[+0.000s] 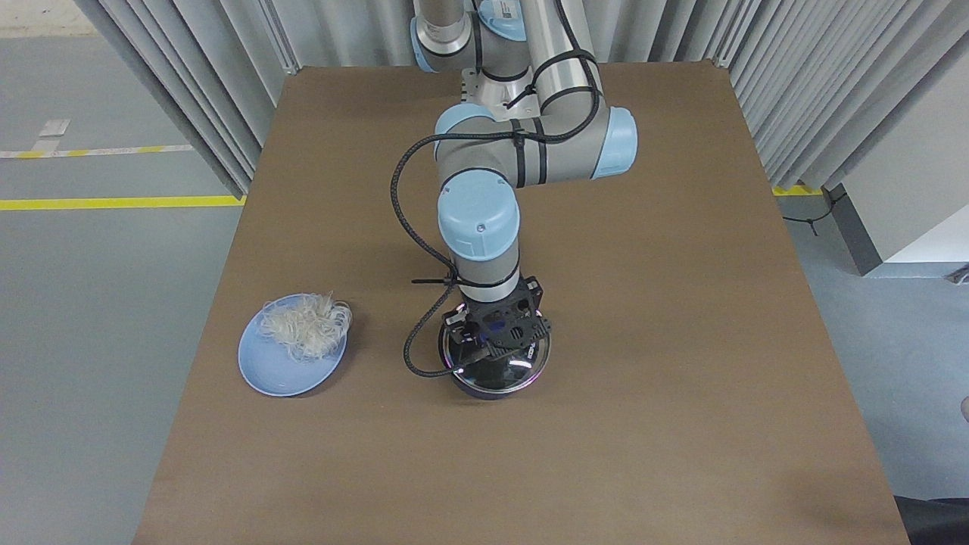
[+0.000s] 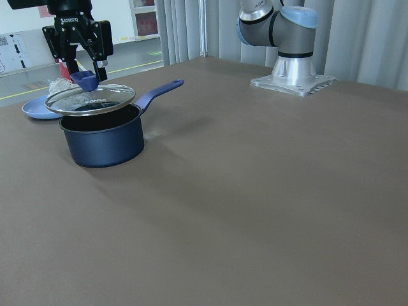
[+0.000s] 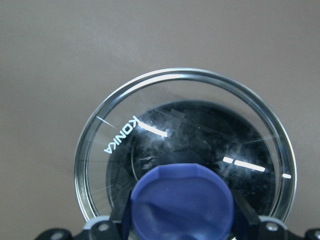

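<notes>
My gripper (image 2: 85,65) is shut on the blue knob (image 3: 181,200) of a glass lid (image 2: 67,102) with a steel rim and a KONKA mark. The lid hangs just over a dark blue pot (image 2: 105,141), raised and slightly shifted from its opening, which shows dark beneath it in the left view. The pot's long blue handle (image 2: 160,90) points away to the right. In the front view the arm and lid cover most of the pot.
A light blue plate (image 1: 272,368) with a pile of white strands (image 1: 309,322) stands left of the pot. The wooden table is otherwise clear in front and to the right; the arm's base stands at the back.
</notes>
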